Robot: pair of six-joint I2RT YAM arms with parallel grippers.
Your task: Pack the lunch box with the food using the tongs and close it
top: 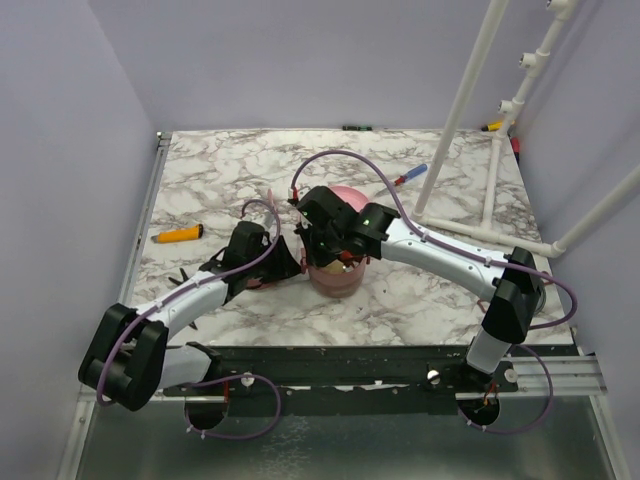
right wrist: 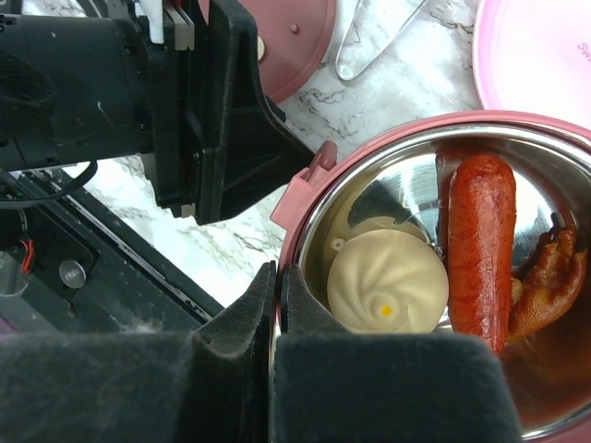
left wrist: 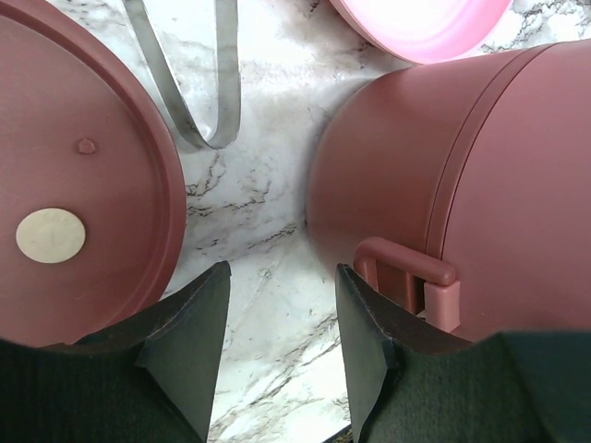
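A brownish-pink round lunch box (top: 337, 283) stands open below my arms. In the right wrist view its steel bowl holds a pale bun (right wrist: 388, 280), a sausage (right wrist: 481, 245) and a brown piece of meat (right wrist: 548, 286). Flat to its left lies the round lid (left wrist: 138, 175). My left gripper is part open beside the box, nothing between its fingers; its right finger is close to the box's handle loop (left wrist: 406, 257), and touching cannot be told. At the box's near-left side, my right gripper is shut, the rim between its fingertips.
Metal tongs (left wrist: 228, 83) lie between lid and box. Behind the box is a pink plate (right wrist: 540, 55). An orange-handled tool (top: 178, 234) rests at the left, a blue-handled one (top: 411, 174) at back right. White pipes (top: 490, 236) frame the right side.
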